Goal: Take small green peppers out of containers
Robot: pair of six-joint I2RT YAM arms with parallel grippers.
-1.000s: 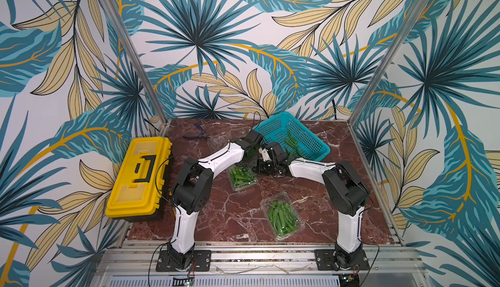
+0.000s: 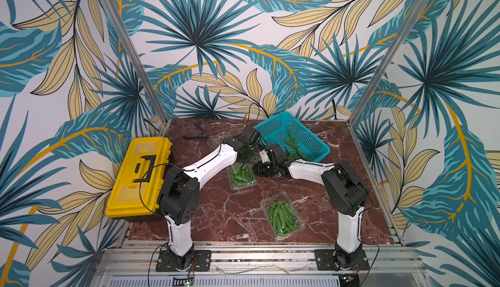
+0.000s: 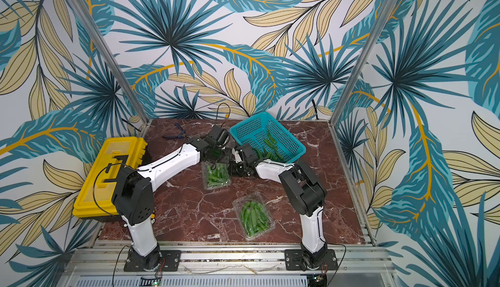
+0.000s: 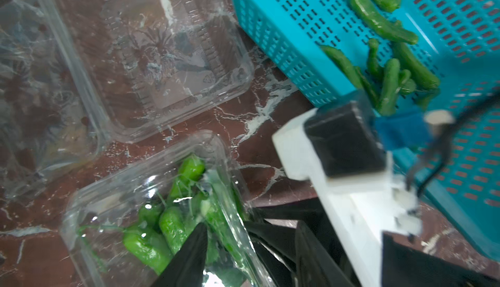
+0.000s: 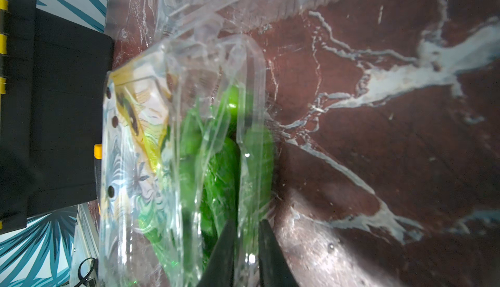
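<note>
A clear plastic container [image 2: 241,177] of small green peppers [image 4: 148,242] stands beneath both arms, left of the blue basket [image 2: 312,149]. In the left wrist view, my left gripper is open over the container's right wall, its fingers spread wide. Coming from the right, the black fingers [image 4: 276,235] of my right gripper reach that same wall. In the right wrist view, a container edge runs between the right gripper's [image 5: 246,228] close-set tips; whether they press it is unclear. A second full container [image 2: 282,218] sits nearer the front.
An empty clear container [image 4: 161,52] lies behind the full ones, left of the basket. Several peppers [image 4: 382,21] lie in the basket. A yellow toolbox [image 2: 138,177] occupies the left side. Bare tabletop [image 2: 208,224] shows at front left.
My left arm has shifted left, its elbow and forearm swinging leftward and its wrist slightly left too. The right arm, containers and basket look unmoved.
</note>
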